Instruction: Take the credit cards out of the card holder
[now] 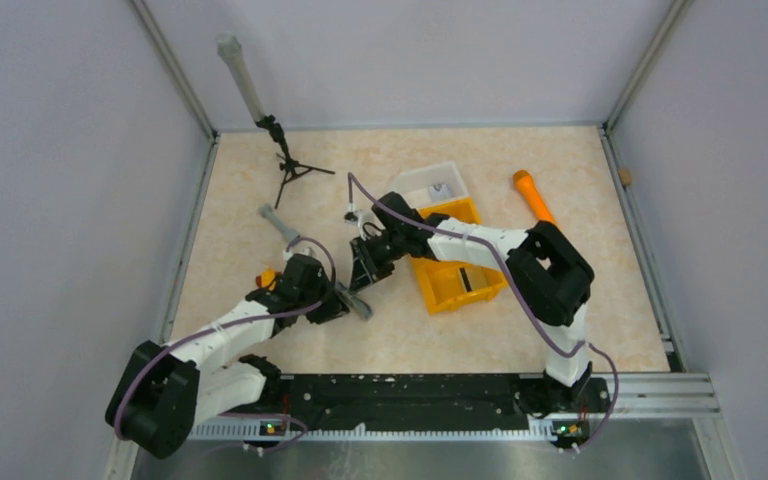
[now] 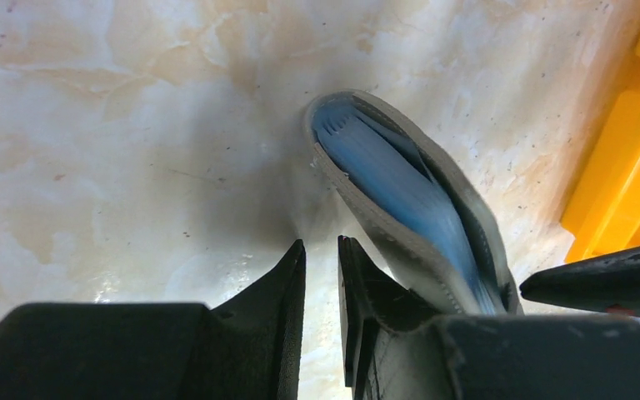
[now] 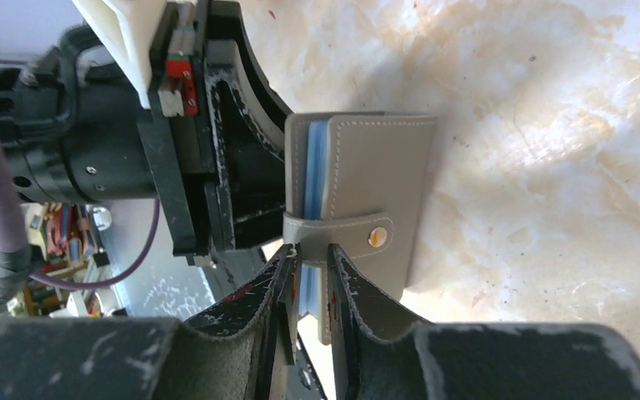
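The grey card holder [image 1: 358, 303] stands on edge on the table between my two grippers. In the right wrist view, the holder [image 3: 379, 179] shows a buttoned strap and blue card edges [image 3: 312, 171] inside. My right gripper is shut at the holder's lower strap edge. Seen from the left wrist, the holder [image 2: 383, 221] opens upward with a blue layer inside. My left gripper is nearly closed beside it, its right finger against the holder's side. Only table shows in its narrow gap; any contact lower down is hidden.
An orange bin [image 1: 445, 295] and a white container [image 1: 420, 180] stand right of the holder. An orange microphone [image 1: 532, 195] lies at the right, a black tripod [image 1: 288, 170] at the back left. Clear table lies in front of the holder.
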